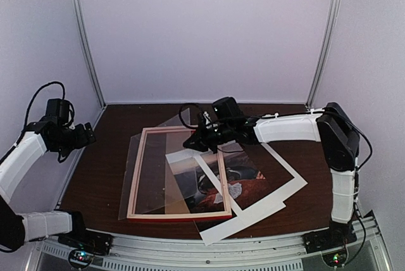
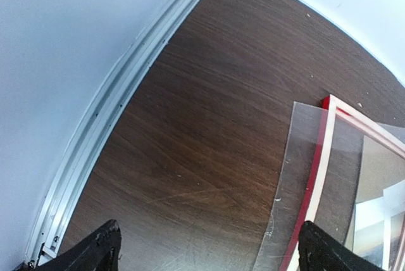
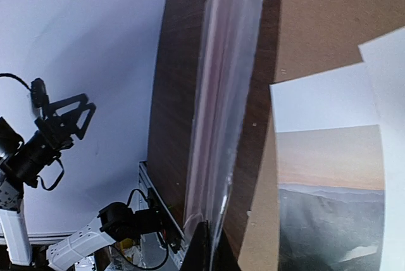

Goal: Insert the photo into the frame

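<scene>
The pink-and-red frame [image 1: 133,185] lies on the dark table, its right bar crossing over the photo [image 1: 250,189]. White mat strips [image 1: 278,198] border the photo, which is partly under the frame. My right gripper is shut on the edge of a clear sheet [image 3: 231,87], seen nearly edge-on in the right wrist view. From above, that sheet spreads across the frame's left part and past its left bar; whether it touches the frame I cannot tell. Off to the left, my left gripper stands open and empty.
A tan board [image 1: 176,198] shows inside the frame opening, beneath the photo's left part. Bare table [image 2: 183,138] lies between the left wall and the frame. A metal rail [image 1: 209,249] runs along the front edge.
</scene>
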